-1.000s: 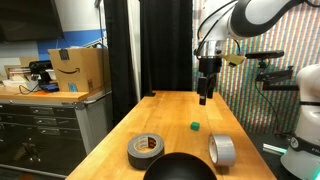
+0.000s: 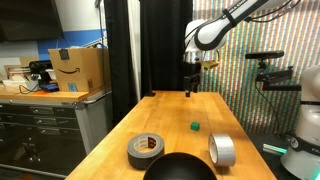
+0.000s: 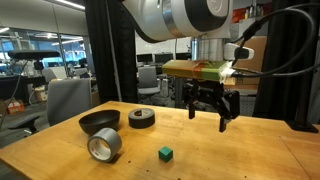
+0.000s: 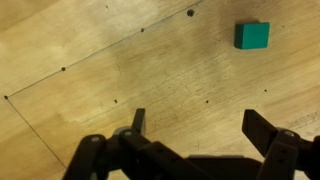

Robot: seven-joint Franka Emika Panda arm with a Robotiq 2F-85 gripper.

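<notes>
A small green cube [image 3: 165, 154] rests on the wooden table, and the wrist view has the same cube [image 4: 252, 36] near its upper right corner. Above bare tabletop, my gripper [image 3: 208, 128] hangs to the right of the cube in exterior view 2. Its two fingers stand wide apart in the wrist view, and only wood shows between them; the gripper is open and clear of the cube. A black bowl [image 2: 180, 168], a dark tape roll [image 2: 146, 149] and a silver tape roll [image 2: 222, 150] are at the table's near end in exterior view 1.
The wooden table [image 2: 150, 118] is bare around the gripper. In exterior view 2, the silver roll [image 3: 104, 146] lies on its side left of the cube, with the bowl [image 3: 100, 121] and dark roll [image 3: 142, 118] behind. A cardboard box [image 2: 79, 68] sits on a side bench.
Seen from exterior view 1, the arm has moved away toward the table's far end, beyond the cube. The cube, bowl and tape rolls have stayed put.
</notes>
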